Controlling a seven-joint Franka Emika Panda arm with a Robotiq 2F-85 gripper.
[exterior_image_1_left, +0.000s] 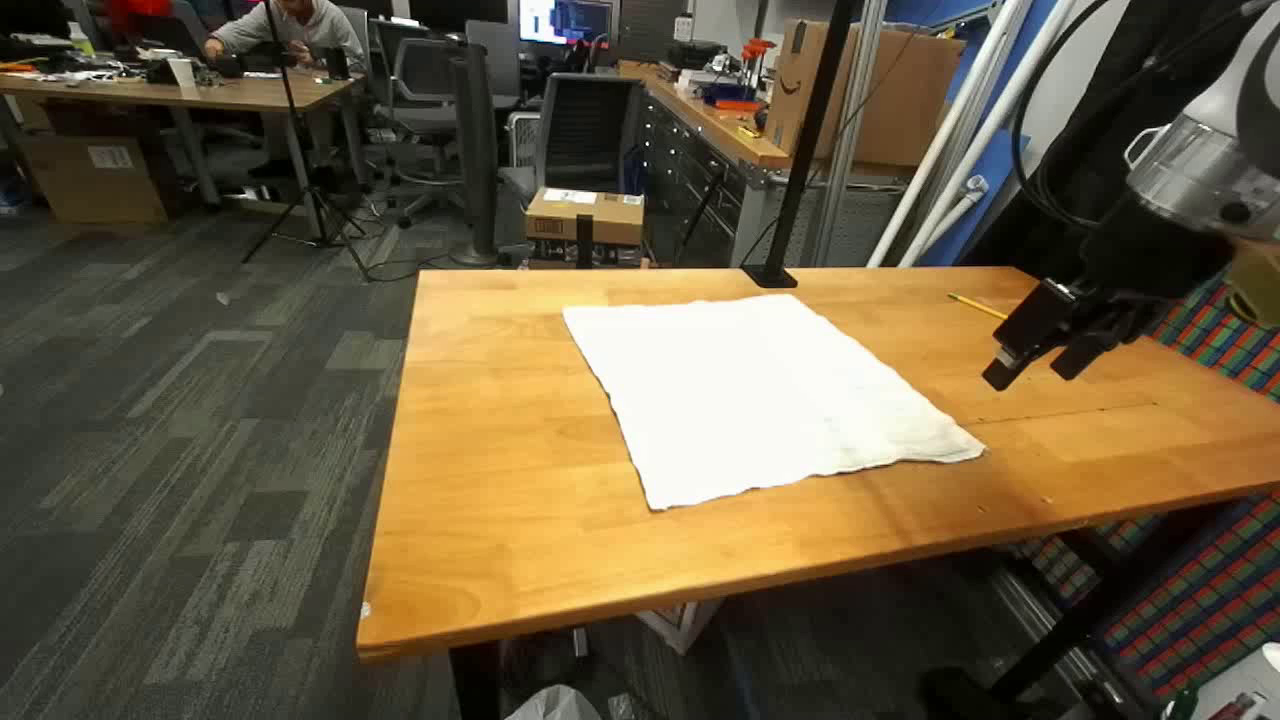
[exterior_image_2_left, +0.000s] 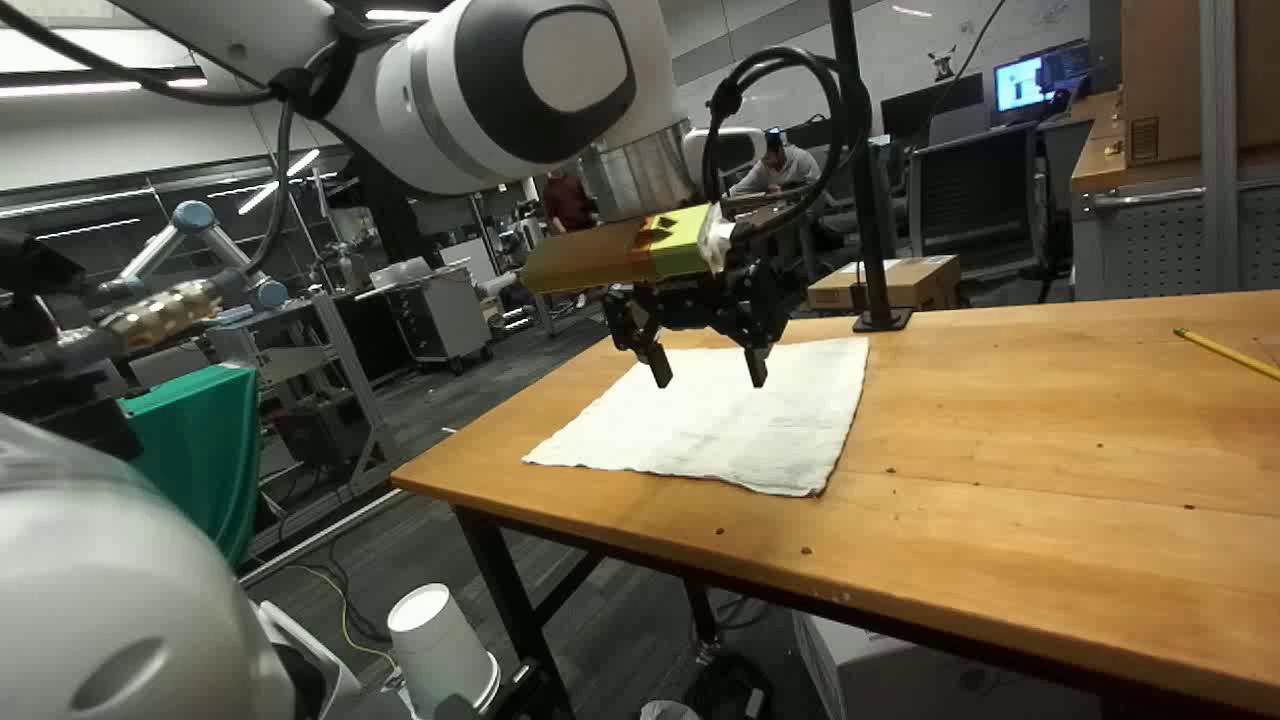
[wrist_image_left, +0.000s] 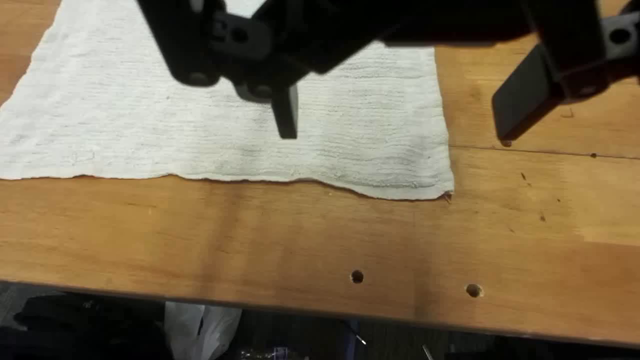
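A white cloth (exterior_image_1_left: 756, 396) lies spread nearly flat on the wooden table, with slightly wavy edges. In exterior view 2 the same cloth (exterior_image_2_left: 744, 414) shows behind and below my gripper (exterior_image_2_left: 710, 374), which hangs in the air above the table. The gripper stands open, its two fingers wide apart and nothing between them. From the wrist, one finger (wrist_image_left: 286, 114) appears over the cloth (wrist_image_left: 360, 132) and the other beyond its right edge, over bare wood. One cloth corner lies below the gap between them. In exterior view 1 the gripper (exterior_image_1_left: 1032, 370) is to the right of the cloth.
The wooden table (exterior_image_1_left: 504, 528) is bare around the cloth. A yellow pencil (exterior_image_1_left: 978, 306) lies towards the back right. At the back edge a black pole (exterior_image_1_left: 786, 228) rises from its base. The table's front edge (wrist_image_left: 300, 309) runs near that cloth corner.
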